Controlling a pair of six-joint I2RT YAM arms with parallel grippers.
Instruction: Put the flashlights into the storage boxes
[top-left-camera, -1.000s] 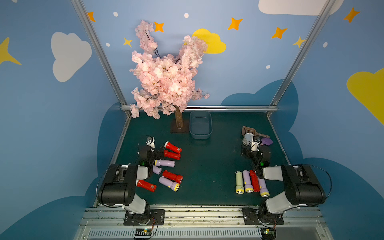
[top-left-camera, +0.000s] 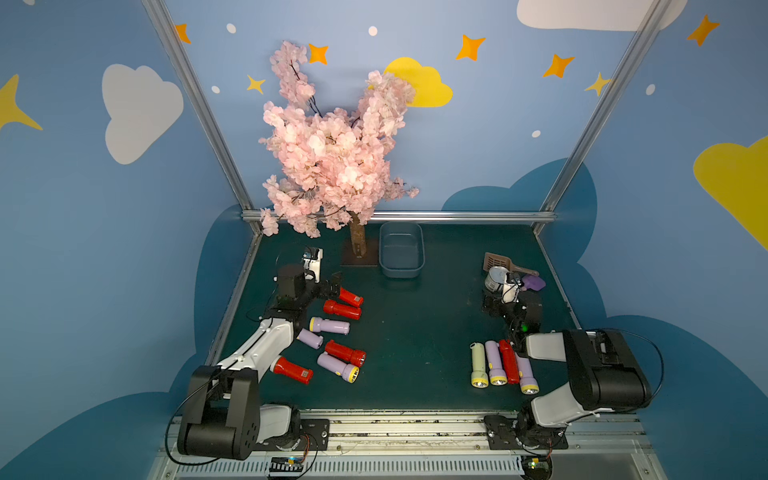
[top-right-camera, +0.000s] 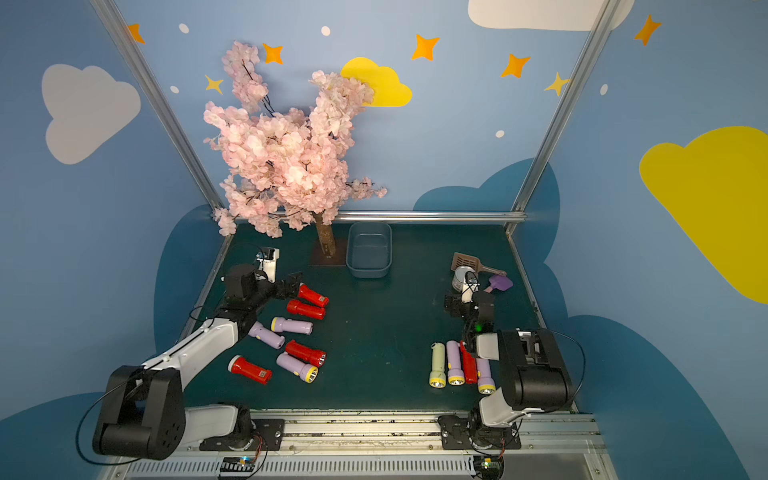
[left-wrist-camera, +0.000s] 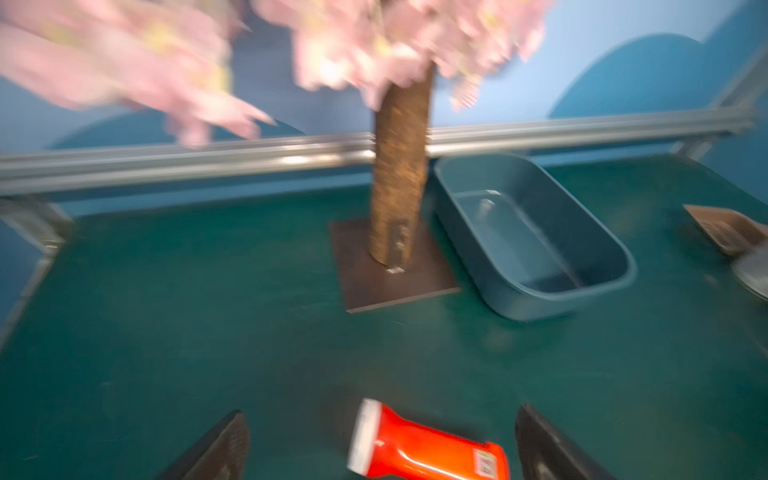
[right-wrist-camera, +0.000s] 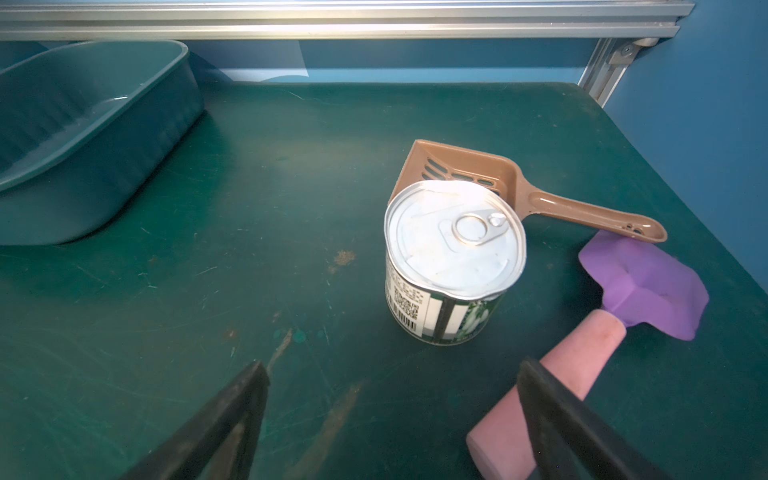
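The blue-grey storage box (top-left-camera: 401, 273) stands empty at the back middle. On the left lie several red and lilac flashlights; the farthest, a red one with a white head (left-wrist-camera: 436, 448), shows low between the fingertips in the left wrist view. My left gripper is open, over and behind that flashlight, with nothing held. On the right a row of flashlights lies side by side: pale green (top-right-camera: 437, 364), lilac (top-right-camera: 454, 361), red (top-right-camera: 469, 366) and another lilac (top-right-camera: 485, 374). My right gripper is open and empty beyond that row, in front of the can.
A can (right-wrist-camera: 454, 256), a brown slotted scoop (right-wrist-camera: 572, 206) and a purple-and-pink trowel (right-wrist-camera: 644, 288) sit at the back right. The blossom tree's trunk (left-wrist-camera: 400, 168) and base plate (left-wrist-camera: 356, 276) stand left of the box. The table's middle is bare.
My left arm has stretched forward and its gripper has shifted away from the front edge and to the right, now by the farthest red flashlight. The right arm and the flashlights look unmoved.
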